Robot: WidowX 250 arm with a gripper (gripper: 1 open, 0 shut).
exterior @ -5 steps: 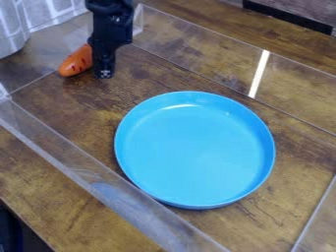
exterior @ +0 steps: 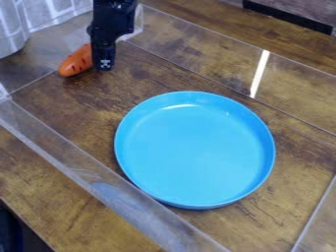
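An orange carrot-like object (exterior: pixel 77 61) lies on the wooden table at the upper left. The dark gripper (exterior: pixel 102 61) reaches down from the top, its tips low at the carrot's right end; it looks shut, and whether anything is between the fingers is hard to tell. A large round blue plate (exterior: pixel 195 148) lies in the lower middle, apart from both.
A clear plastic-like barrier (exterior: pixel 92 177) runs along the lower left. A white object (exterior: pixel 11 22) stands at the top left corner. The wooden table (exterior: pixel 276 108) is bare around the plate and to the right.
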